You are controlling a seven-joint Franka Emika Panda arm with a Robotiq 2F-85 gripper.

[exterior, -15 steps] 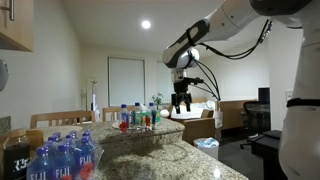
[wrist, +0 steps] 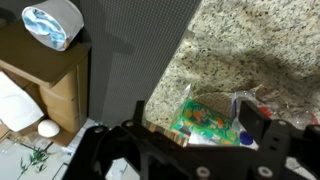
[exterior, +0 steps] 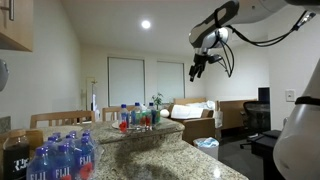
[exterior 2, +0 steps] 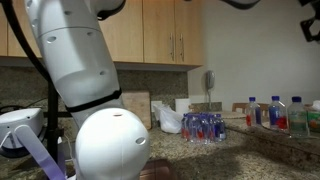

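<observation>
High above the far counter, my gripper (exterior: 197,72) hangs well clear of everything in exterior view 1. The wrist view shows the gripper open, its dark fingers wide apart. Below it stand a green-labelled bottle (wrist: 208,124) and a clear bottle (wrist: 278,103), both away from the fingers. Several bottles (exterior: 138,118) stand in a row on the raised counter. A cluster of blue-labelled water bottles (exterior: 62,158) occupies the near left counter, seen also as grouped bottles (exterior 2: 203,127) in exterior view 2.
Bare granite counter (exterior: 165,160) lies in front of the raised ledge. A dark jar (exterior: 16,155) stands at the near left. A white round tub (wrist: 55,22) and wooden furniture (wrist: 62,98) appear beside a dark surface (wrist: 135,50) in the wrist view.
The arm has risen and swung rightward in exterior view 1, away from above the row of bottles. The bottles stand where they were.
</observation>
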